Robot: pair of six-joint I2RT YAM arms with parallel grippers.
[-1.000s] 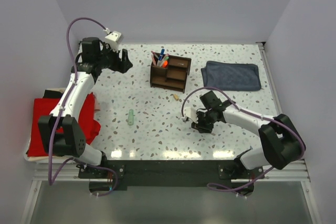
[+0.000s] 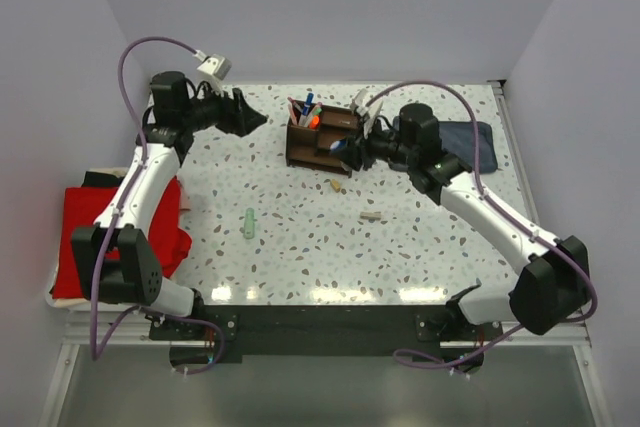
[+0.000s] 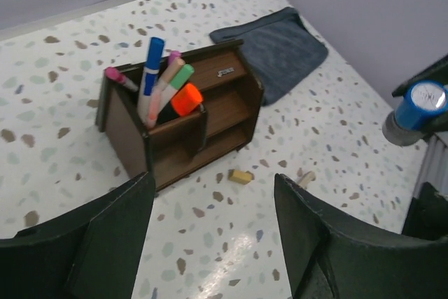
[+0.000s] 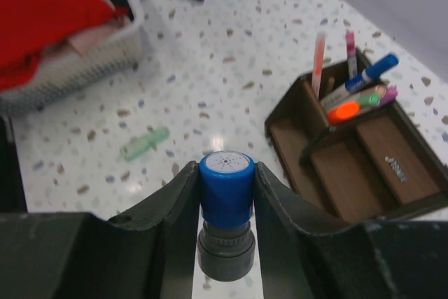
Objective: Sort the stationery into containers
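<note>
A brown wooden organizer (image 2: 318, 160) stands at the back middle, its compartment holding several pens and markers (image 3: 150, 68). My right gripper is shut on a blue-topped grey cylinder (image 4: 225, 250); from above, the cylinder is over or just beside the organizer's front right side. My left gripper (image 2: 258, 121) hovers left of the organizer, its fingers (image 3: 133, 208) apart and empty. On the table lie a green stick (image 2: 249, 223), a small yellow block (image 3: 241, 176) in front of the organizer, and a pale short piece (image 2: 370, 215).
At the right back a dark grey cloth (image 2: 470, 147) lies flat. Red fabric (image 2: 85, 237) fills a white basket (image 4: 105, 57) at the left edge. The table's front middle is clear.
The right arm has swung from the front right of the table back and up to the organizer, with the blue-topped cylinder now showing in its gripper. The left gripper has shifted slightly right.
</note>
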